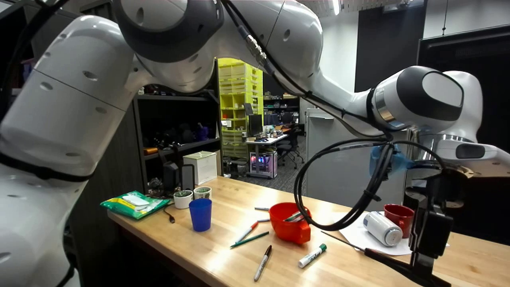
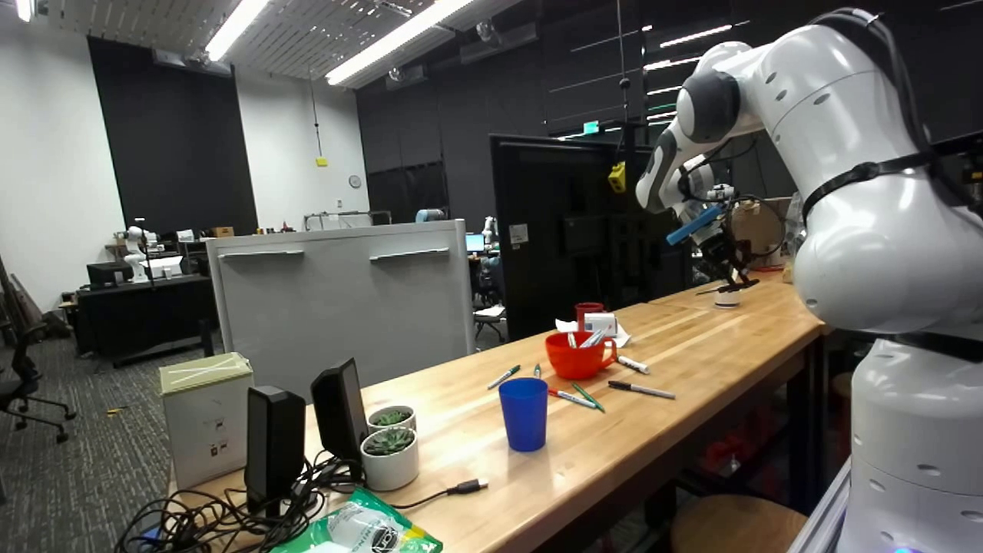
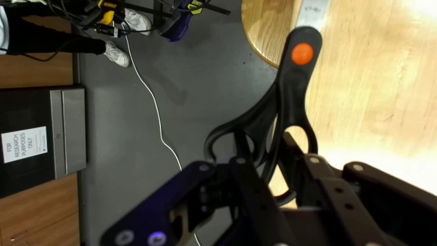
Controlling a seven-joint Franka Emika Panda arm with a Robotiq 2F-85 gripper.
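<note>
Scissors (image 3: 301,54) with black handles, an orange pivot and a grey blade hang in my gripper, which is shut on the handles. In the wrist view the blade points toward the top edge, and the handles lie partly behind my fingers. In exterior view 1 my gripper (image 1: 423,265) is low at the right, with the thin blade (image 1: 344,241) reaching left over the table. From exterior view 2, my gripper (image 2: 737,275) shows small, near the far end of the table, above a small white object (image 2: 727,299).
A red mug (image 1: 290,225) holding pens stands mid-table, with several markers around it. A white can (image 1: 382,229) lies on paper beside a dark red mug (image 1: 400,219). A blue cup (image 1: 201,215) stands at the left. A round wooden stool (image 3: 262,28) sits beside the table edge.
</note>
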